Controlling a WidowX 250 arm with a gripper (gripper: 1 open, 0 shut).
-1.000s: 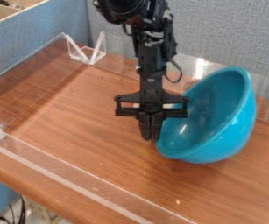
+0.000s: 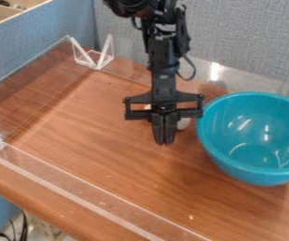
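Observation:
The black gripper (image 2: pixel 163 130) hangs low over the wooden table, left of the teal bowl (image 2: pixel 252 141), with its fingers pointing down and shut. Nothing clearly shows between them. A small pale object shows just behind the gripper's right side, mostly hidden. The bowl stands upright on the table at the right.
The wooden table (image 2: pixel 84 151) is clear at the left and front. White clear brackets (image 2: pixel 94 55) sit at the back-left corner and left edge, and a grey padded wall rises behind.
The bowl, tilted up against the gripper a second ago, has settled flatter and a little to the right. The gripper has shifted slightly upward in the view.

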